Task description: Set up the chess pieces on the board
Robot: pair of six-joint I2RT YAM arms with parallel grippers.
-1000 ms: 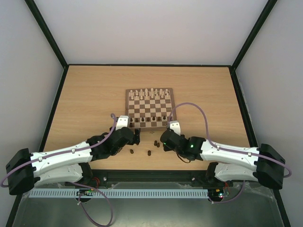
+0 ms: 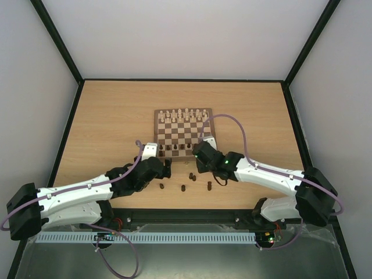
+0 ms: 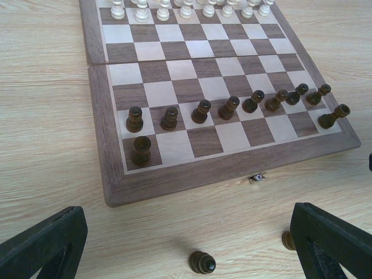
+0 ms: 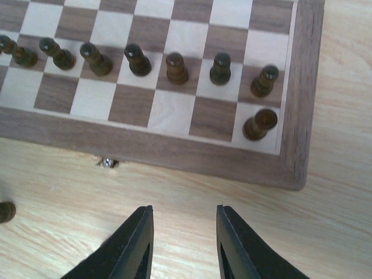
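The chessboard (image 2: 183,160) has white pieces (image 2: 186,112) along its far side. Across the near side stands a row of dark pawns (image 3: 199,111), with a larger dark piece (image 3: 141,152) at the near left corner and another (image 4: 259,124) at the near right corner. Loose dark pieces lie in front of the board, among them three single ones (image 2: 161,186) and a close pair (image 2: 192,176). My left gripper is open, a loose piece (image 3: 202,262) in view between its spread fingers. Empty and open, my right gripper hovers before the near right corner.
A small metal clasp (image 4: 107,163) sits at the middle of the board's near edge. Both arms reach in close together at the near side. Bare table (image 2: 104,128) lies to the left, right and behind the board.
My right arm has moved left and forward. A loose dark piece has come into view from under it. The left arm has stayed still.
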